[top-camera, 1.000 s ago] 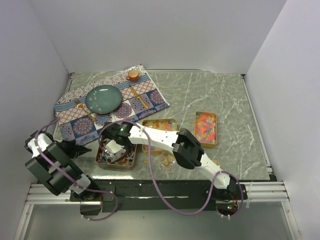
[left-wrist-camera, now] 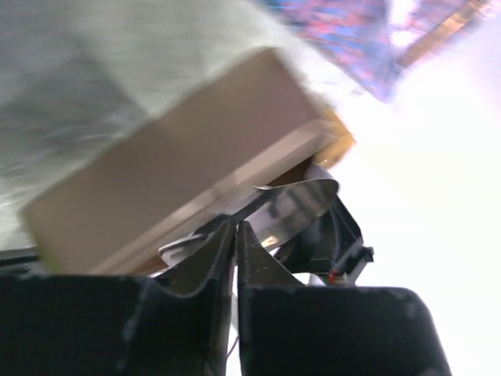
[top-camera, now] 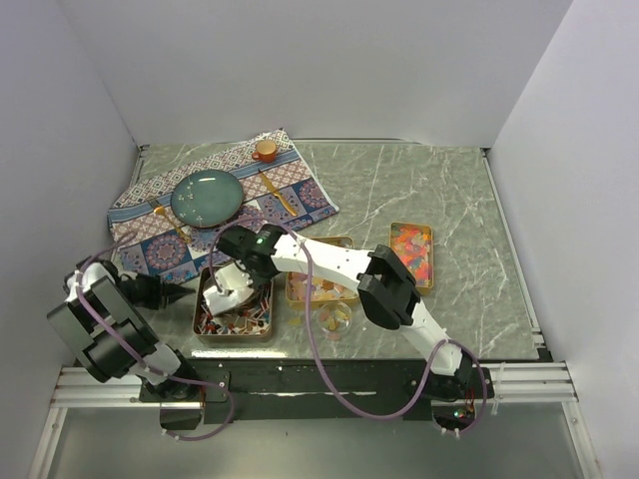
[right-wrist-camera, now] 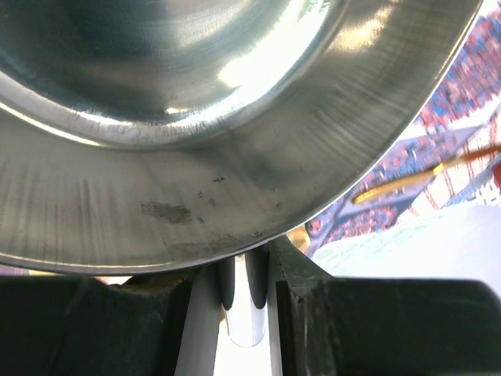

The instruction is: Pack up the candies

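My right gripper (top-camera: 240,279) is over the candy box (top-camera: 235,330) at the front left, which holds many small wrapped pieces. A shiny steel dish (right-wrist-camera: 235,180) fills most of the right wrist view just above its fingers; whether they grip it I cannot tell. My left gripper (top-camera: 180,292) is shut, just left of that box, with nothing seen between its fingers. A tray (top-camera: 346,244) lies partly hidden under the right arm, and a box of colourful pieces (top-camera: 409,254) stands farther right.
A patterned cloth (top-camera: 160,249) at the back left holds a plate (top-camera: 207,198), cutlery and an orange cup (top-camera: 265,150). A clear bowl (top-camera: 334,317) sits at the front middle. The table (top-camera: 449,190) is free at the back right.
The right arm and gripper have shifted a little to the right and toward the back. The left arm has moved slightly rightward, nearer the box.
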